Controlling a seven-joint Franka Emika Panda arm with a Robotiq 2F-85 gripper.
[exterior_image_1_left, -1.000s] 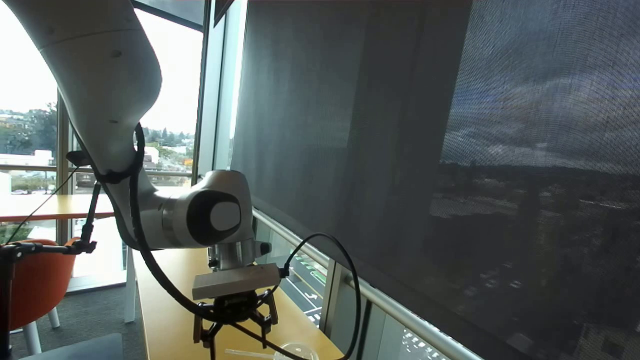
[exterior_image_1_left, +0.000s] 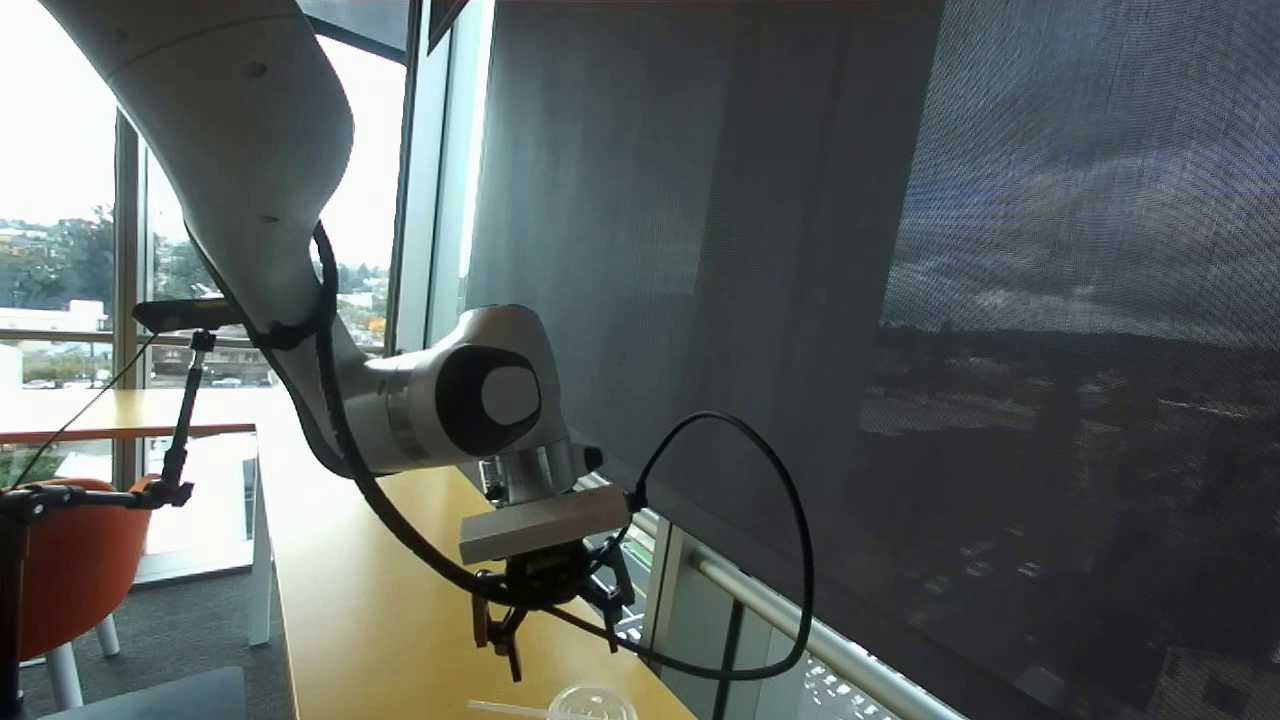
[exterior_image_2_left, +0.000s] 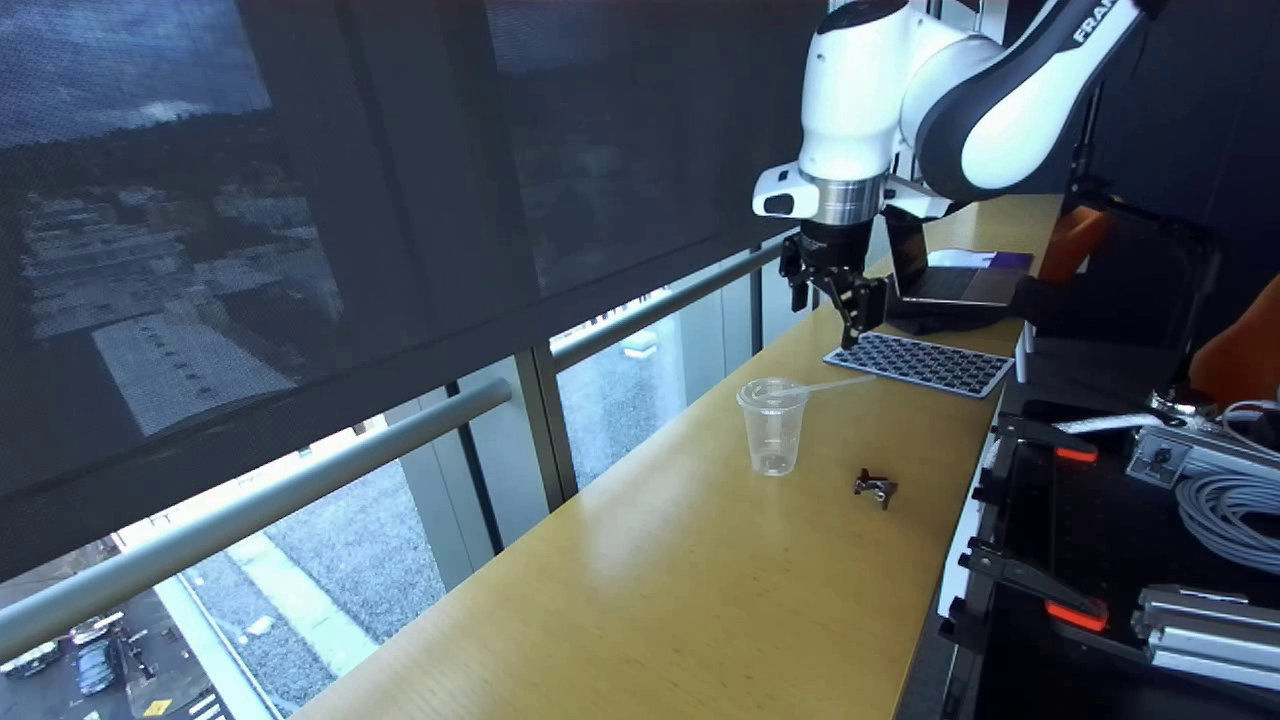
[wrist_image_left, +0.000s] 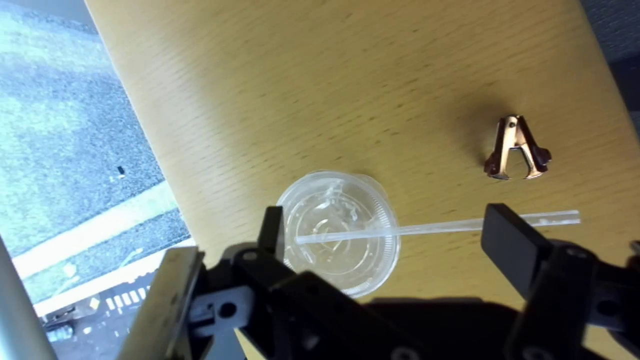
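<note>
A clear plastic cup (exterior_image_2_left: 771, 434) stands upright on the wooden table, with a pale straw (exterior_image_2_left: 834, 384) lying across its top. From above, in the wrist view, the straw (wrist_image_left: 441, 227) runs rightward over the cup (wrist_image_left: 339, 264) and past its rim. My gripper is open above them, fingers wide apart and nothing held. Its left finger (wrist_image_left: 271, 233) overlaps the cup's left rim in that view; the right one covers part of the straw. A staple remover (wrist_image_left: 516, 150) lies on the table to the right of the cup. Exterior view 1 shows the gripper (exterior_image_1_left: 558, 648) hanging above the cup.
A flat checkered board (exterior_image_2_left: 921, 364) and an open laptop (exterior_image_2_left: 960, 282) sit farther back on the table. Along the window side runs a metal rail (exterior_image_2_left: 258, 506). The near tabletop (exterior_image_2_left: 672, 588) is bare.
My arm and gripper have shifted rightward and somewhat upward in exterior view 1, toward the window side. The cup and straw look unmoved, and the gripper is still open.
</note>
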